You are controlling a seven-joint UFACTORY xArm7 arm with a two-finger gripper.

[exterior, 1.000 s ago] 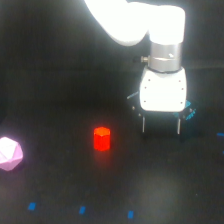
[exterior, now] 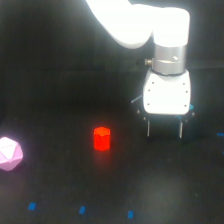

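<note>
A small red block (exterior: 102, 139) with a many-sided outline rests on the dark surface near the middle of the camera view. At the left edge lies a pink faceted ball (exterior: 9, 153). My white gripper (exterior: 165, 128) hangs to the right of the red block, clear of it. Its two thin fingers point down and stand well apart, so it is open. Only dark background shows between them.
Blue marks (exterior: 81, 210) run along the front of the dark surface, with another blue mark (exterior: 220, 134) at the right edge. The surface between the red block and the front marks is bare.
My gripper has shifted slightly to the right and a little lower in the view. The red block and the pink ball have stayed where they were.
</note>
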